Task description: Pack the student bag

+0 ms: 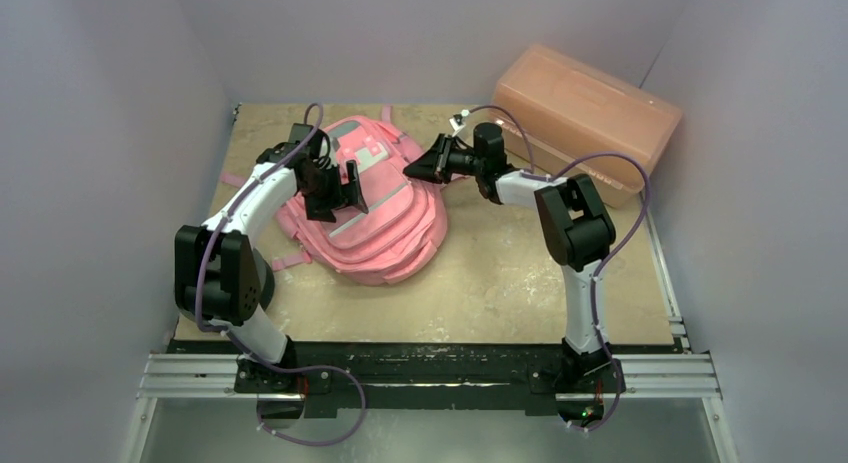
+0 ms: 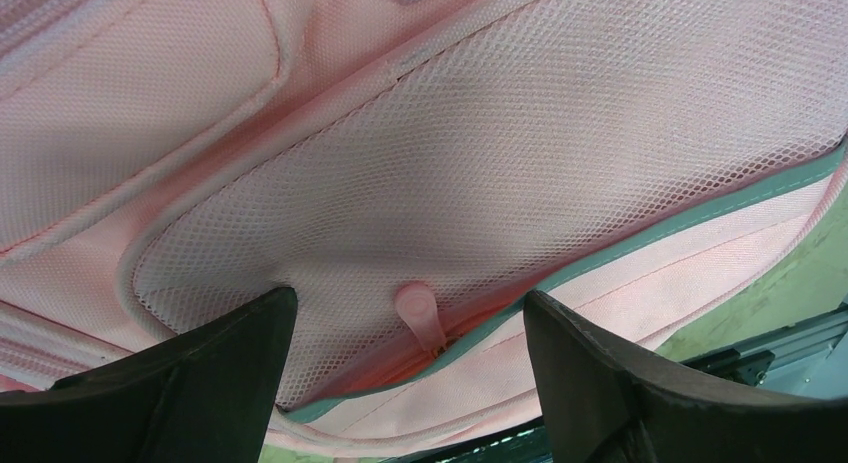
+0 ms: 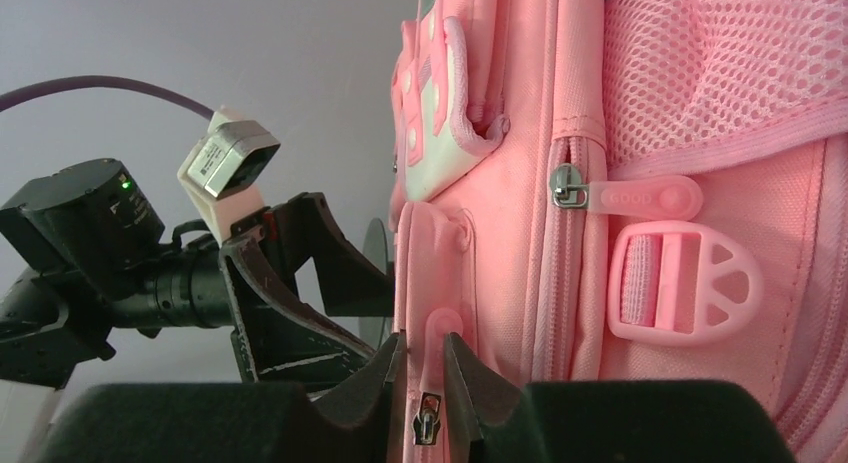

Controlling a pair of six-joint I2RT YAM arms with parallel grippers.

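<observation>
The pink bag (image 1: 372, 218) lies on the left half of the table. My left gripper (image 1: 345, 191) is open above it. In the left wrist view, a pale pink mesh panel (image 2: 480, 163) and a teal-edged opening (image 2: 640, 228) with a pink zipper pull (image 2: 418, 313) show beyond its spread fingers. At the bag's upper right side is my right gripper (image 1: 407, 173). In the right wrist view, its fingertips (image 3: 462, 368) stand close together on either side of a pink zipper pull (image 3: 437, 348) with a metal slider. Whether they press on the pull is unclear.
A closed orange translucent box (image 1: 590, 113) stands at the back right. Another zipper pull (image 3: 645, 198) and a pink buckle (image 3: 685, 283) sit right of the right gripper. The table's front right area (image 1: 490, 283) is clear.
</observation>
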